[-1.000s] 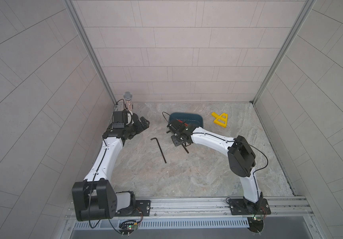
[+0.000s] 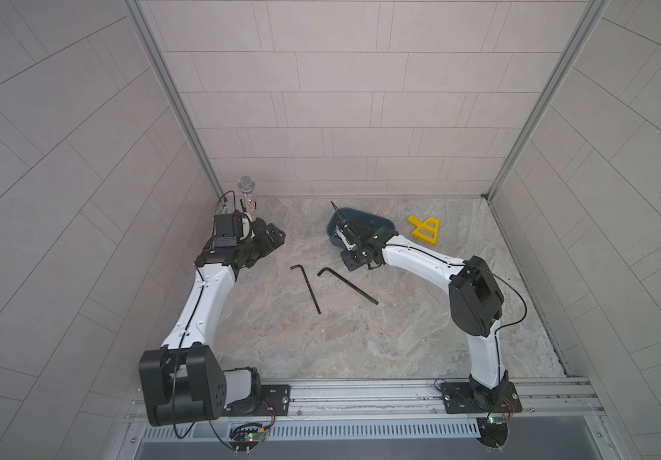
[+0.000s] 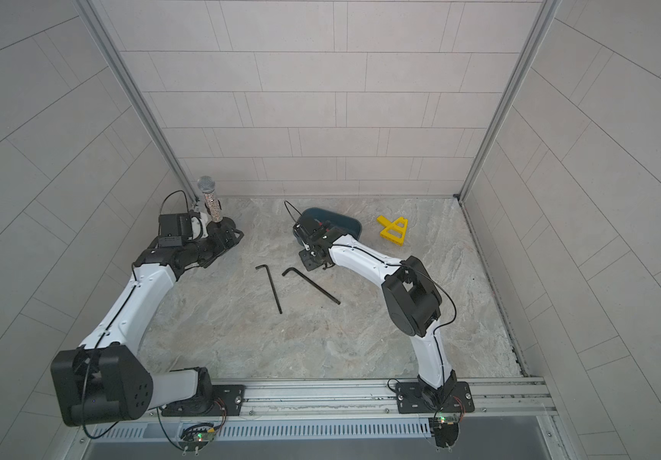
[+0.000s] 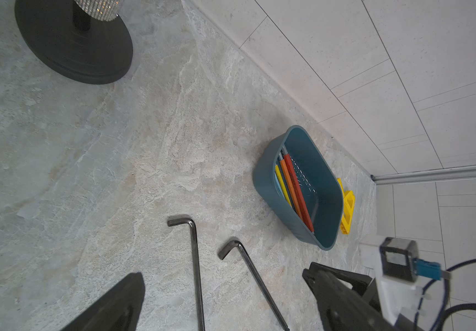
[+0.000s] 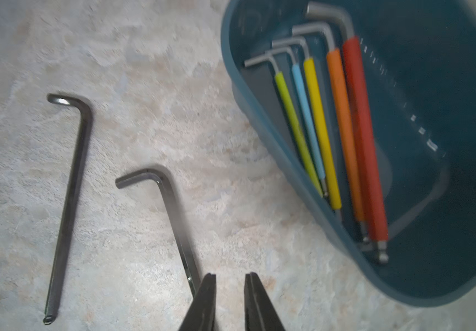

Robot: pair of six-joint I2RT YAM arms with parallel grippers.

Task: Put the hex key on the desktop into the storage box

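Two black L-shaped hex keys lie on the desk in front of the teal storage box (image 4: 271, 198): a left one (image 5: 71, 198) and a right one (image 5: 178, 231), nearer the box. The box holds several colored-sleeve hex keys. My right gripper is open just over the desk beside the right key's long arm, with nothing visible between its fingertips. My left gripper (image 2: 273, 236) hangs at the left, away from both keys; its fingers are blurred at the edge of its wrist view, and their state is unclear.
A sparkly microphone on a black round stand (image 4: 72, 55) stands at the back left. A yellow plastic object (image 2: 425, 228) lies right of the box. The desk's front middle is clear. Walls close the back and sides.
My right gripper, earlier on the right key, has moved back off it. That key lies apart from the box now, shifted from where it was.
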